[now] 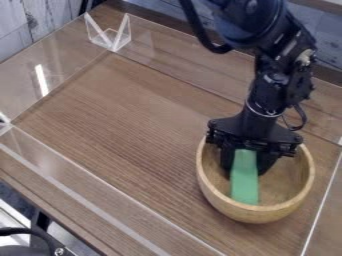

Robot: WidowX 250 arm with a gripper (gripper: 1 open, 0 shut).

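A wooden bowl (290, 190) sits at the right front of the table, with a green elongated object (245, 186) lying lengthwise inside it. My black gripper (245, 154) reaches down into the back of the bowl, over the far end of the green object. It is shut on that object, as far as shows; the fingertips are largely hidden by the gripper's dark body.
The wooden tabletop (114, 130) is clear across the left and middle. A clear plastic piece (110, 35) stands near the back left. A dark cable shows at the lower left edge.
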